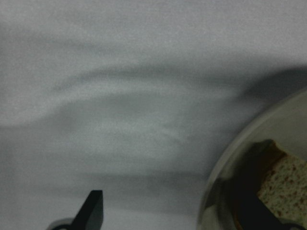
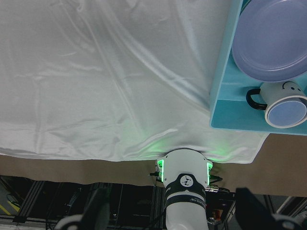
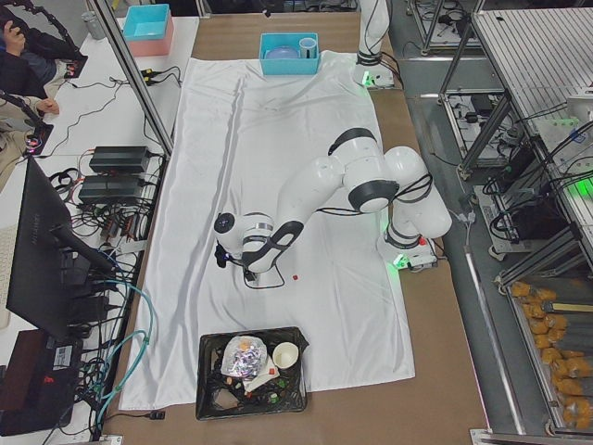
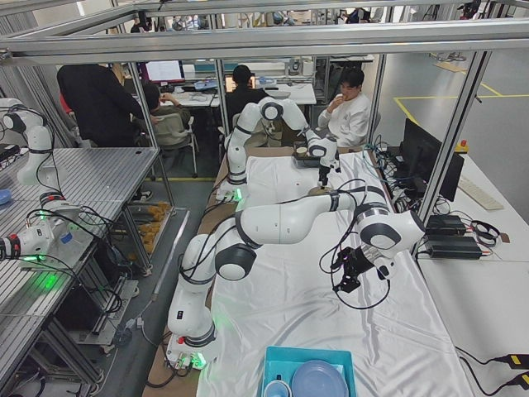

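A pale round dish (image 1: 225, 163) with a speckled tan piece of food (image 1: 283, 187) in it fills the lower right of the left wrist view. My left gripper hangs at it, one dark finger outside on the cloth side, the other over the dish; in the camera left view the arm largely hides the dish. My right gripper is open in the right wrist view, above the cloth beside a blue bin (image 2: 230, 115) holding a lilac plate (image 2: 271, 38) and a smiley mug (image 2: 283, 110).
A black crate (image 3: 222, 408) with a bag, a white cup and small items stands at the near end of the white cloth (image 3: 352, 343). A monitor and cables line the left side. The cloth between crate and arm is mostly clear.
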